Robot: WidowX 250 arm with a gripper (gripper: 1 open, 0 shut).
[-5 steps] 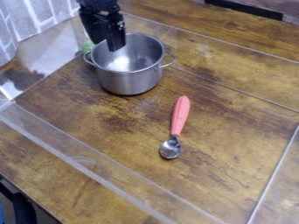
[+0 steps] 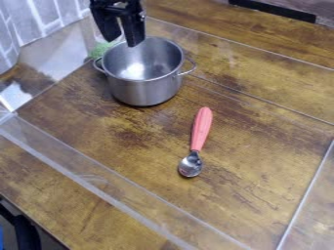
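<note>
A dark gripper (image 2: 120, 35) hangs at the top, above and behind the rim of a steel pot (image 2: 144, 90) with two side handles; whether its fingers are open or shut is hard to make out. A green object (image 2: 104, 49) is partly visible behind the pot's left side. A spoon with a pink handle (image 2: 201, 127) and metal bowl lies on the wooden table (image 2: 117, 176) to the lower right of the pot.
Clear plastic panels or edges run along the left and right of the table. The table is free right of the pot and around the spoon. A dark strip lies at the top right.
My gripper has moved slightly up from where it was over the pot. The pot and spoon have not moved.
</note>
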